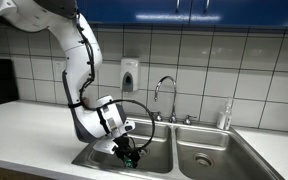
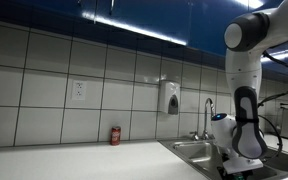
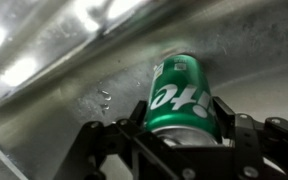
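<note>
A green can (image 3: 181, 95) with white lettering sits between the fingers of my gripper in the wrist view, its silver end toward the camera. The gripper is shut on it, low in the left basin of the steel sink (image 1: 162, 139). In exterior view 1 the gripper (image 1: 131, 157) and a bit of the green can (image 1: 135, 163) show small inside that basin. Whether the can touches the basin floor I cannot tell.
A faucet (image 1: 166, 88) rises behind the basins. The right basin (image 1: 206, 160) looks empty. A soap bottle (image 1: 224, 118) stands at the back right. A red can (image 2: 115, 136) stands on the white counter (image 2: 74, 160); much of that counter is clear.
</note>
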